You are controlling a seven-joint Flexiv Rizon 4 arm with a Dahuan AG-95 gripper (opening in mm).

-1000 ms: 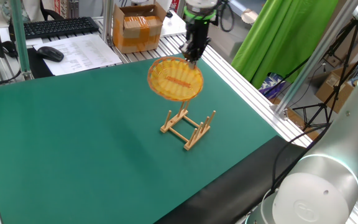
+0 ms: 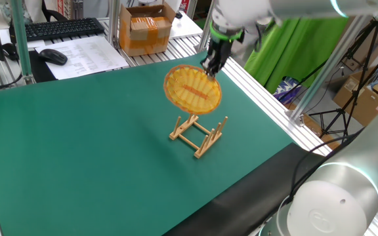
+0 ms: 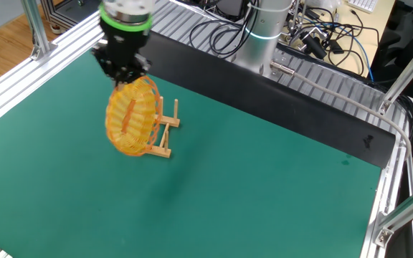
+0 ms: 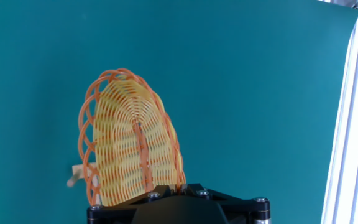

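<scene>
An oval yellow wicker basket [image 2: 193,90] with an orange rim hangs tilted on edge, its underside or base turned toward the first exterior view. My gripper [image 2: 210,67] is shut on the basket's rim at its upper right. In the wrist view the basket [image 4: 135,140] rises from the gripper, with the fingertips at its lower rim. Below and partly behind the basket stands a wooden peg rack [image 2: 199,136] on the green table. From the second exterior view, the basket [image 3: 130,118] overlaps the rack [image 3: 165,136]; whether they touch cannot be told.
The green table [image 2: 77,151] is otherwise bare, with wide free room to the rack's left. A cardboard box [image 2: 146,31], a keyboard [image 2: 58,28] and a mouse [image 2: 53,57] lie beyond its far edge. A black strip [image 3: 278,100] runs along the robot's side.
Over the last second the basket has shifted right and slightly down in the first exterior view, closer to the rack. The arm's wrist has tilted over with it. The rack has stayed put.
</scene>
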